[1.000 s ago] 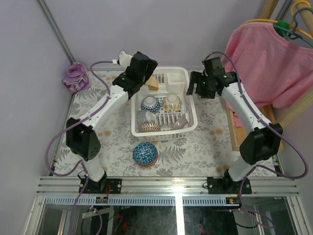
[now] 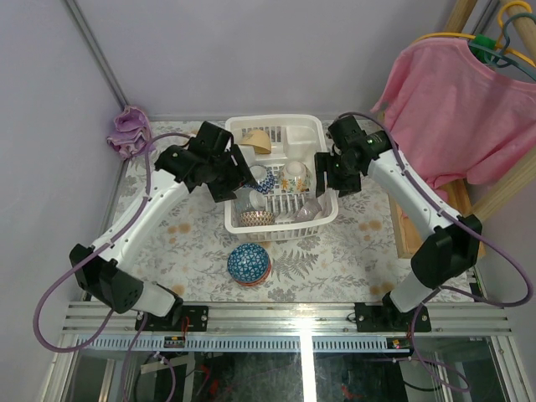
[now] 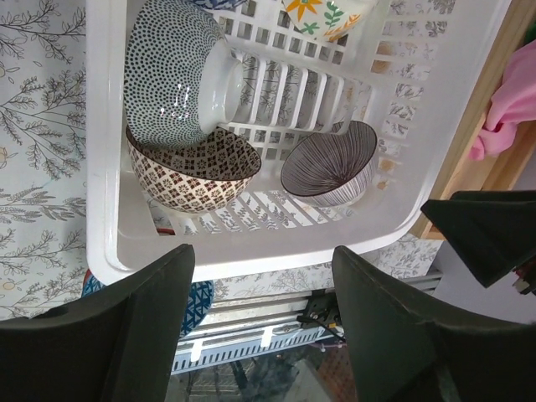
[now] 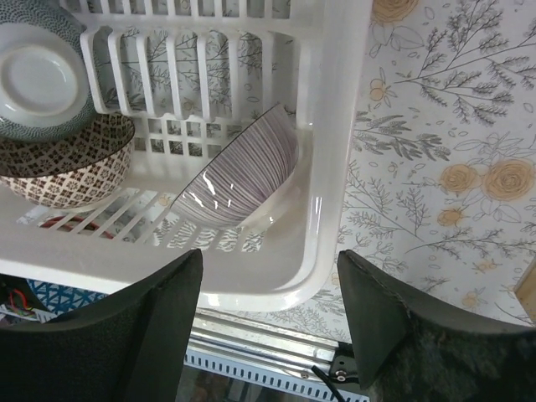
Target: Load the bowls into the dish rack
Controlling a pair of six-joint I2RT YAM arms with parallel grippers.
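The white dish rack [image 2: 327,209] holds several bowls: a tan bowl [image 2: 255,140], a blue-patterned bowl, a flower bowl [image 3: 327,15], a grey-speckled bowl [image 3: 167,84], a brown-patterned bowl [image 3: 188,180] and a striped bowl [image 4: 243,167]. Outside its front lies a blue bowl [image 2: 249,261] on another, reddish-rimmed one. My open left gripper [image 2: 236,182] hangs over the rack's left side, fingers empty. My right gripper [image 2: 326,172] is over the rack's right edge, above the striped bowl, fingers apart with nothing between them.
A pink shirt [image 2: 444,100] hangs on a wooden stand at the right. A purple cloth [image 2: 130,130] lies at the back left. The patterned table is clear either side of the front bowls.
My left gripper has come down and forward from the rack's back left to over its left side. The right gripper has moved slightly toward the front.
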